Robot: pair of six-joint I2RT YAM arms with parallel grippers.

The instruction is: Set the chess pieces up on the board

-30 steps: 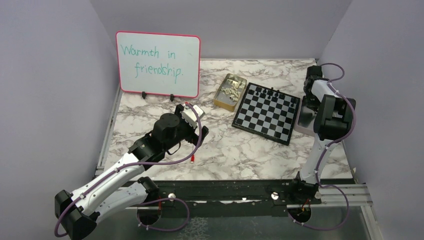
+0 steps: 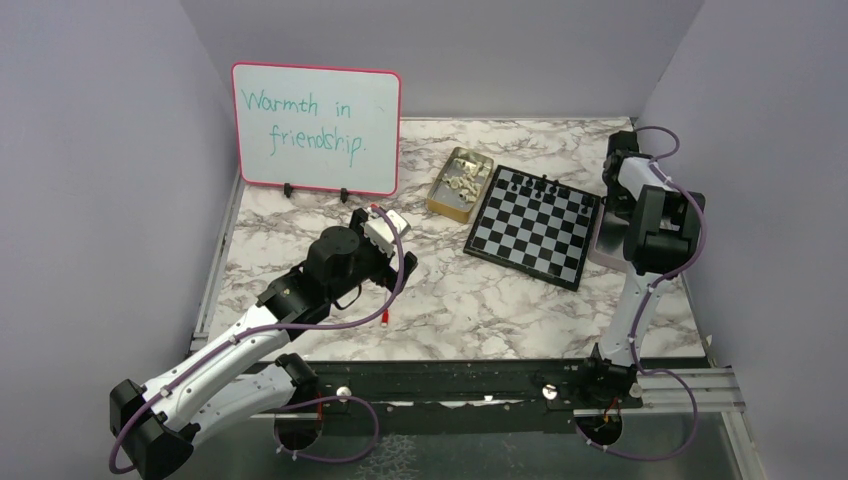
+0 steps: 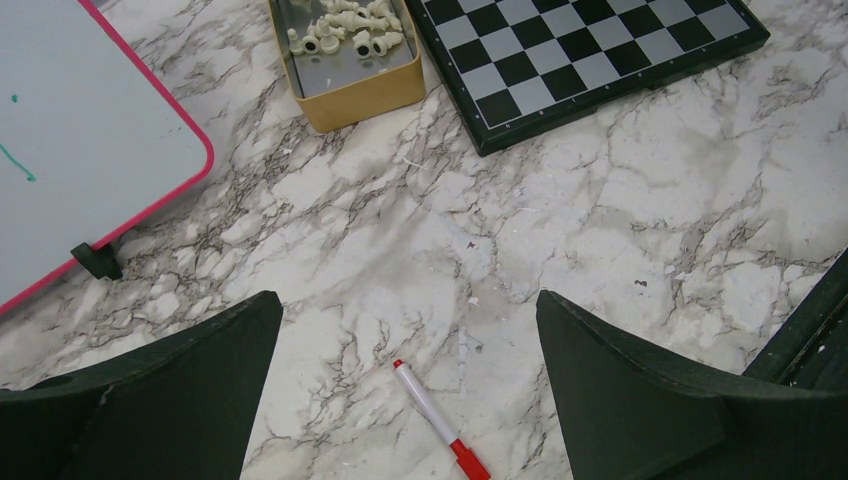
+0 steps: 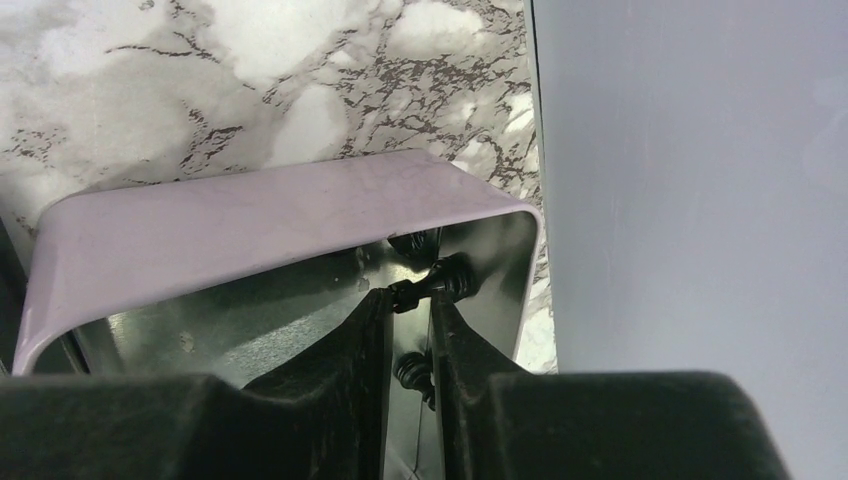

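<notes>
The chessboard (image 2: 530, 225) has several black pieces standing along its far side. White pieces lie in a yellow container (image 2: 449, 204) to its left. At the board's right, my right gripper is down in the pinkish bin (image 4: 200, 225), its fingertips a little apart at a lying black piece (image 4: 450, 280); whether they touch it is unclear. Another black piece (image 4: 412, 370) lies nearer, partly behind the fingers. My left gripper stands open over the table, left of the board, nothing between its fingers.
A whiteboard (image 2: 315, 120) stands at the back left. A red-capped marker (image 3: 430, 415) lies below my left gripper. The grey wall (image 4: 680, 200) is close beside the bin on the right. The table's front middle is clear.
My right arm has shifted slightly left over the bin in the top view. The left arm and the board's pieces look unchanged.
</notes>
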